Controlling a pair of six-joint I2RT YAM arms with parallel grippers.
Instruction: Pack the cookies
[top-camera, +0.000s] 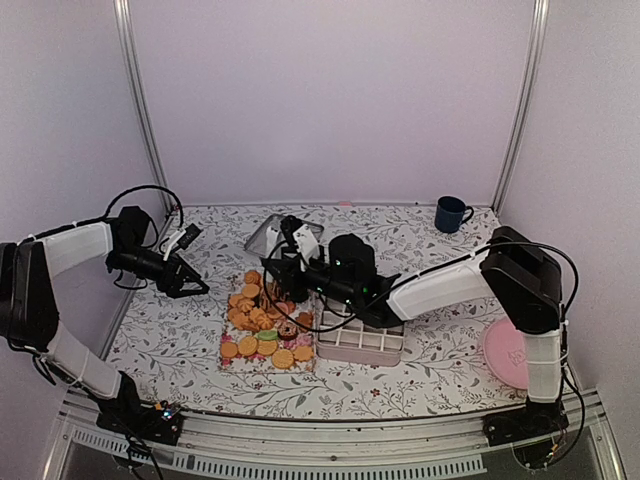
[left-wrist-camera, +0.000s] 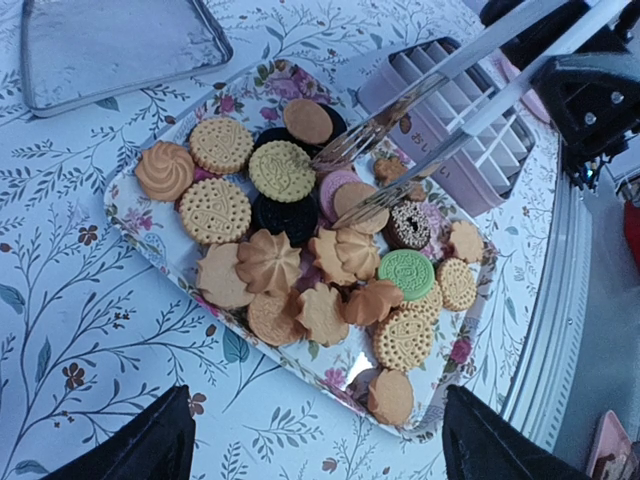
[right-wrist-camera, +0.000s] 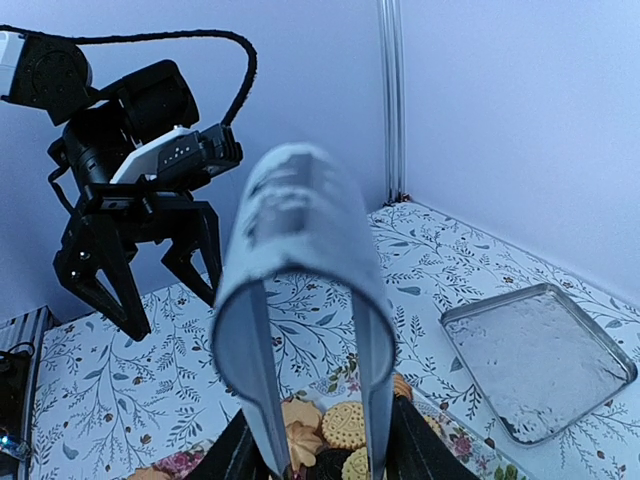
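Note:
Assorted cookies lie on a floral tray (left-wrist-camera: 150, 215); a green one (left-wrist-camera: 406, 273) and chocolate ring one (left-wrist-camera: 408, 225) are among them. My right gripper, open by its fingers' spread, has metal tongs in it over the tray; in the left wrist view their tips reach down among the pink and dark cookies, with no lifted cookie visible. My left gripper (top-camera: 186, 280) stands at the left, open, with nothing between its fingers. The divided pink box (left-wrist-camera: 470, 120) sits beside the tray, partly under the right arm.
An empty metal tray (right-wrist-camera: 535, 360) lies behind the cookies. A blue mug (top-camera: 450, 214) stands at the back right, a pink plate (top-camera: 510, 350) at the right edge. The table left of the tray is clear.

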